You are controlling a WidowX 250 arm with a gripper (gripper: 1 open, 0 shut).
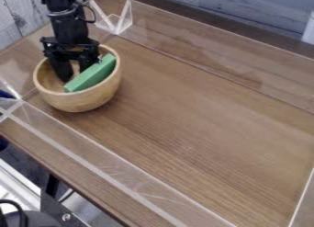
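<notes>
A wooden bowl (76,96) sits at the left of the table, holding a green oblong object (92,73) that lies slanted inside it. My black gripper (69,58) reaches down from the top left into the bowl, beside the green object's left side. Its fingertips are dark and blurred against the bowl's inside, so whether they grip anything is hard to tell.
The wooden table (208,130) is clear to the right and front of the bowl. Clear acrylic panels stand along its edges. A black cable (13,208) lies at the bottom left corner.
</notes>
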